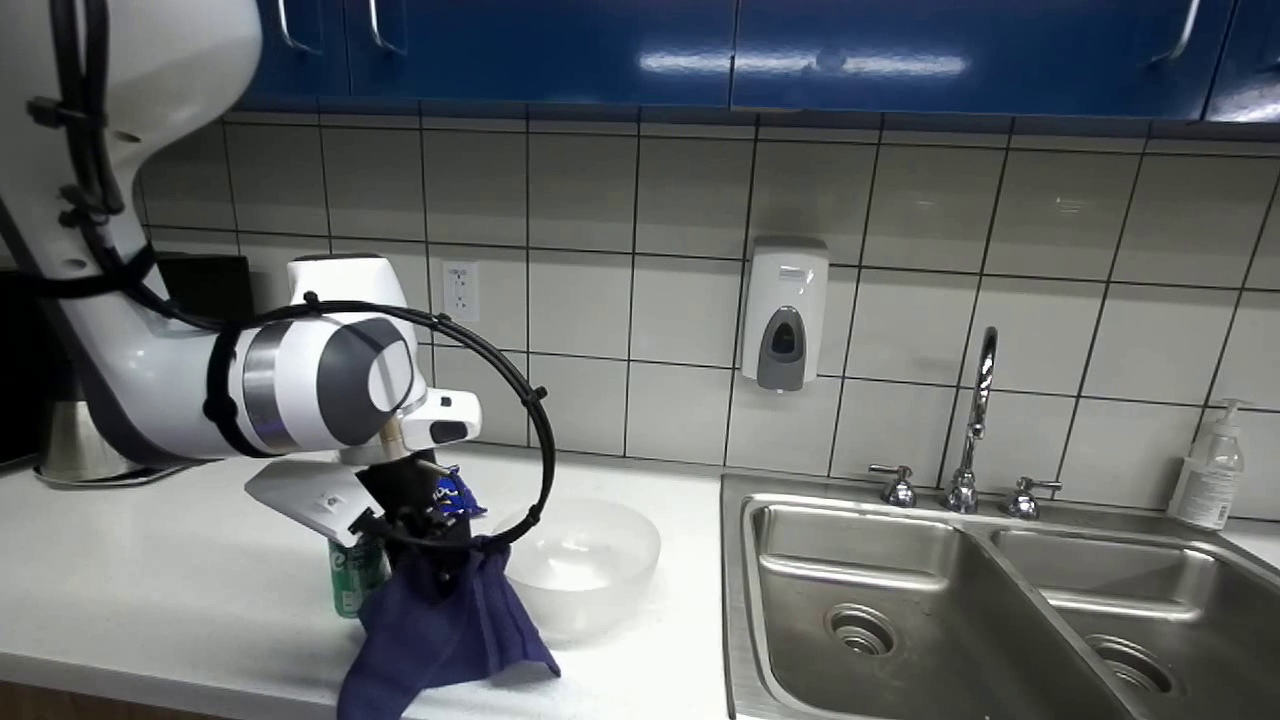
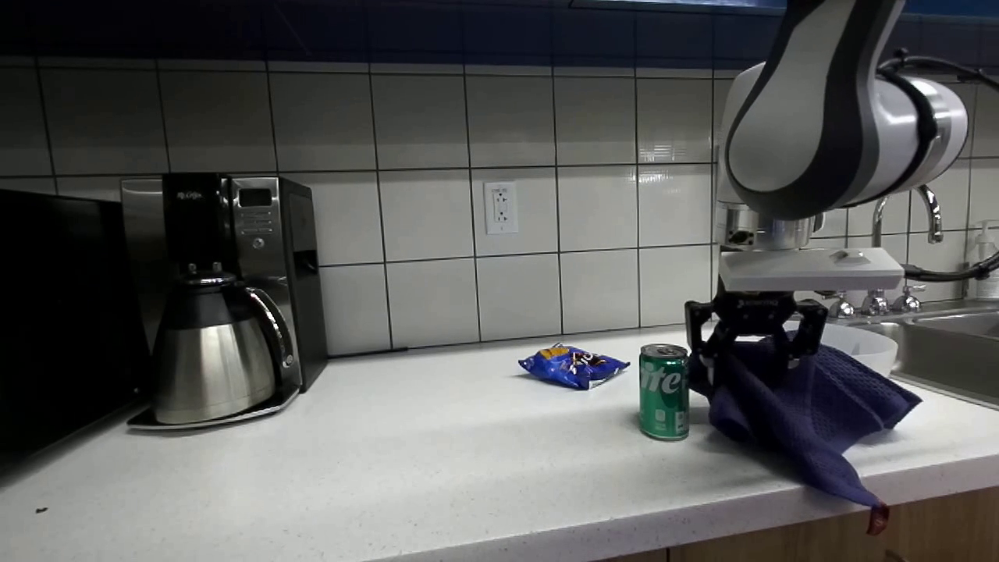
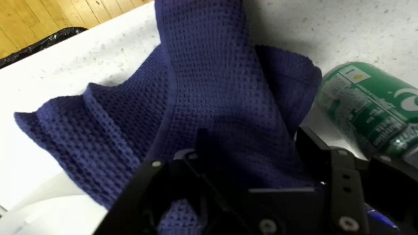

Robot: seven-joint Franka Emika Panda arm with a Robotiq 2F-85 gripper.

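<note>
A dark blue waffle-weave cloth (image 1: pixel 450 630) lies bunched on the counter, one corner hanging over the front edge in exterior view 2. My gripper (image 2: pixel 749 370) is low over the cloth, its two fingers spread apart. In the wrist view the cloth (image 3: pixel 219 90) runs beneath and between the parted fingers; whether they touch it is hard to tell. Close beside one finger stands a green soda can (image 2: pixel 664 393), upright. A translucent white bowl (image 1: pixel 585 564) sits on the cloth's other side, partly hidden by it in exterior view 2.
Behind the can lies a blue snack bag (image 2: pixel 573 366). A coffee maker (image 2: pixel 297 281) with a steel carafe (image 2: pixel 214 361) stands far left. The double sink (image 1: pixel 888 600) is right of the bowl. Open counter (image 2: pixel 421 468) stretches left of the can.
</note>
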